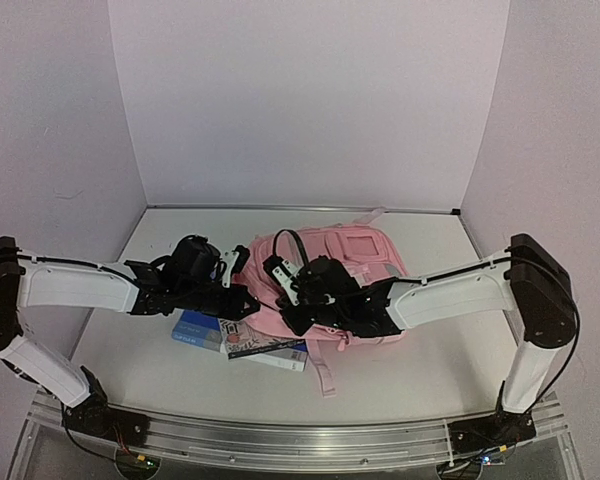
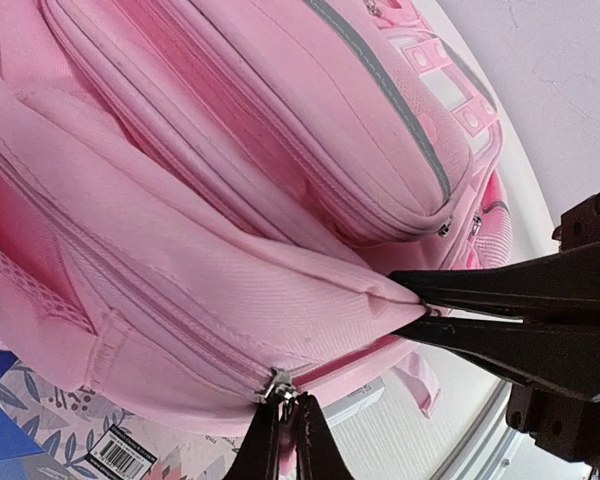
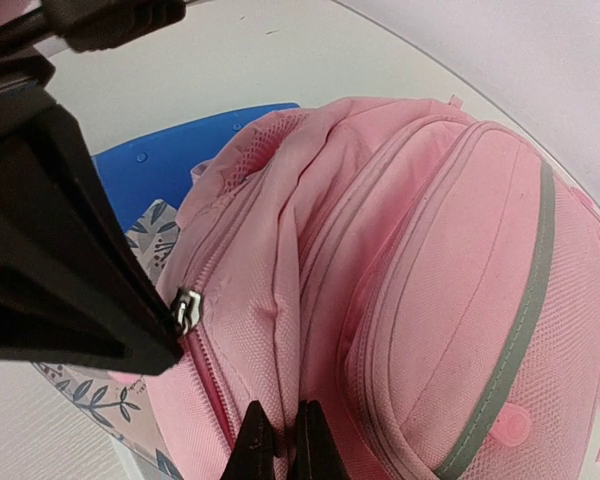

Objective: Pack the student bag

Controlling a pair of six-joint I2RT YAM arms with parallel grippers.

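The pink bag (image 1: pixel 365 250) lies on its side, its near-left opening facing the grippers. In the left wrist view, my left gripper is shut on the silver zipper pull (image 2: pixel 278 383) at the opening's edge. The same pull shows at the left gripper's tip in the right wrist view. My right gripper is shut on a fold of the bag's fabric (image 3: pixel 280 350), farther along the opening. Several books stick out beside the bag: a blue one (image 1: pixel 195 330) and a floral one with a barcode (image 2: pixel 85 440). The bag's inside is hidden.
A pink strap (image 1: pixel 322 370) trails over the white table (image 1: pixel 420 375) toward the front. Free room lies on the table's right and at the front. Both wrists are close together above the opening.
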